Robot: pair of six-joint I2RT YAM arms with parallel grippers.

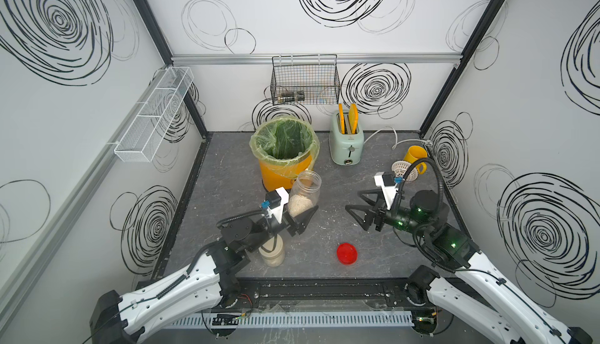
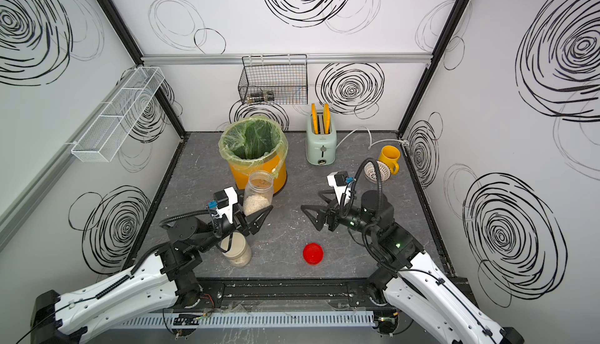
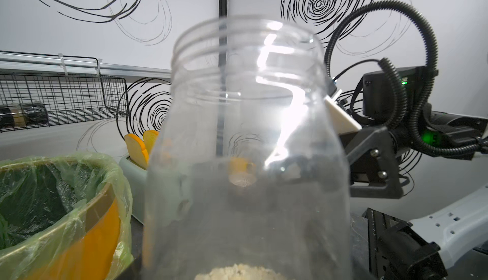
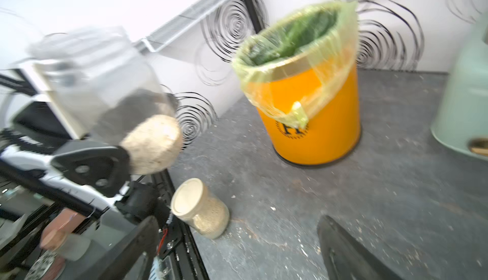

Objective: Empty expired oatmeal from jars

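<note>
A clear open jar point(image 1: 306, 189) with oatmeal point(image 1: 300, 204) in its lower part is held above the table, just in front of the bin; my left gripper point(image 1: 297, 216) is shut on it. Its mouth faces up, and in the left wrist view the jar point(image 3: 249, 178) fills the middle. A second jar point(image 4: 203, 211), also with oatmeal and a pale lid, stands on the table below the left arm. My right gripper point(image 1: 355, 209) is open and empty, its fingers point(image 4: 350, 254) spread. The orange bin point(image 4: 310, 112) has a green liner bag.
A red lid point(image 1: 347, 253) lies flat near the table's front edge. The toaster point(image 1: 346, 145) stands right of the bin. At the back right are a yellow mug point(image 1: 415, 154) and a white strainer-like bowl point(image 2: 377, 171). The table's middle is largely clear.
</note>
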